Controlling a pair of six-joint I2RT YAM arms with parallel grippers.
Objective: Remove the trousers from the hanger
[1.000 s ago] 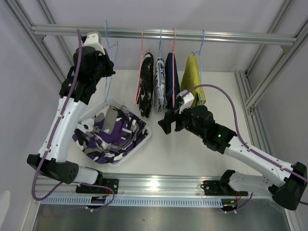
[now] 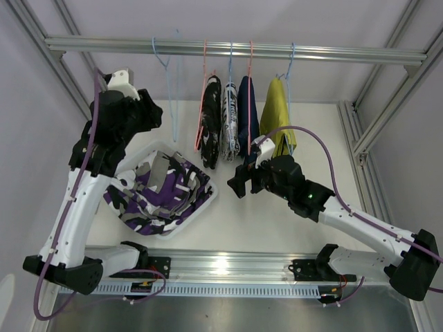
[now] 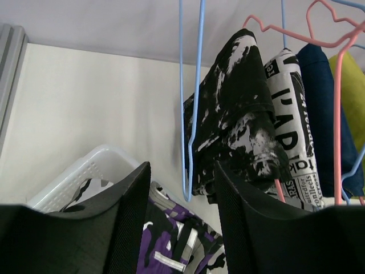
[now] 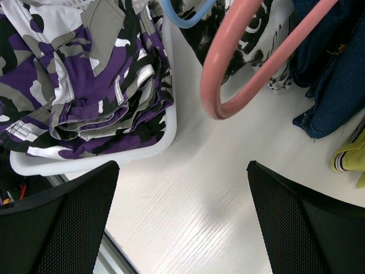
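An empty blue hanger (image 2: 170, 97) hangs on the rail at left, free of my left gripper (image 2: 144, 114), whose fingers stand apart below it in the left wrist view with nothing held. Purple camouflage trousers (image 2: 156, 190) lie in a white basket (image 2: 202, 209). Black mottled trousers (image 2: 211, 117), grey printed ones (image 2: 230, 121), navy ones (image 2: 248, 111) and yellow-green ones (image 2: 275, 111) hang to the right. My right gripper (image 2: 248, 181) stands open below and in front of the hangers, with a pink hanger loop (image 4: 219, 85) close above it in its wrist view.
A metal rail (image 2: 124, 44) spans the top, with metal frame posts at both sides. The white floor (image 2: 325, 166) is clear to the right of the basket and in front of the hanging clothes.
My left arm has moved down and left, away from the empty blue hanger, which now hangs further right. The right arm has moved very slightly, earlier on, and is otherwise still.
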